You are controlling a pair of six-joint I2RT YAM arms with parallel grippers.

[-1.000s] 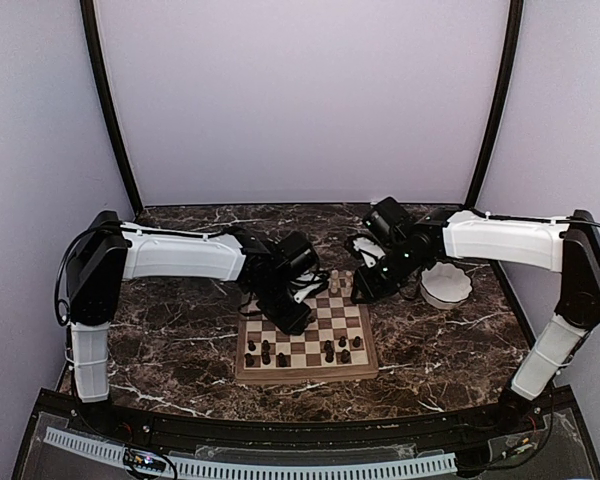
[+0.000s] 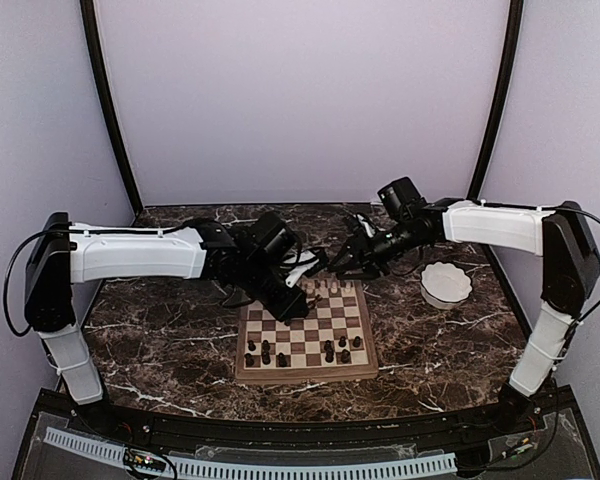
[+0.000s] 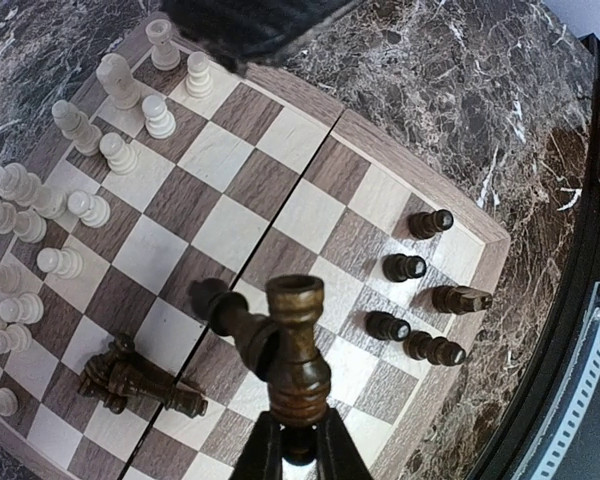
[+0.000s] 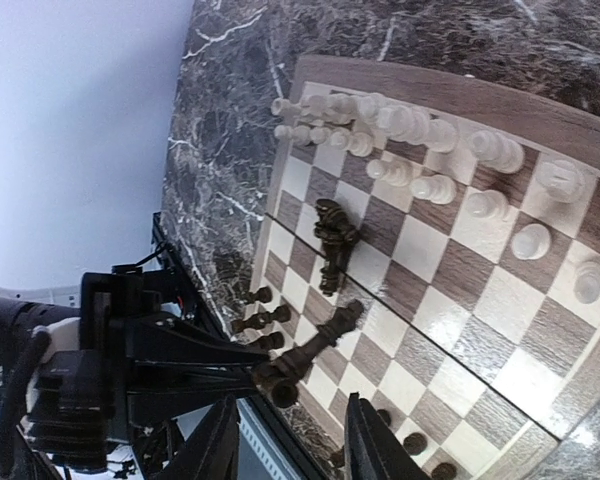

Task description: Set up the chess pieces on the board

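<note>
The wooden board (image 2: 242,372) has white pieces (image 3: 118,80) along the far side and dark pieces (image 3: 435,223) standing near the front. My left gripper is raised over the board, shut on a dark rook (image 3: 298,390); another dark piece (image 3: 242,330) appears just beside the rook, its support unclear. More dark pieces (image 3: 160,390) lie on their sides on the board. My right gripper hangs above the board's right part, its fingers apart with nothing seen between them. In the top view the left arm covers part of the board.
A white bowl (image 2: 446,284) stands right of the board. The marble table (image 2: 160,350) is clear to the left and in front of the board.
Both arms have risen and moved back in the top view, the right one farther, uncovering more white pieces at the board's far side.
</note>
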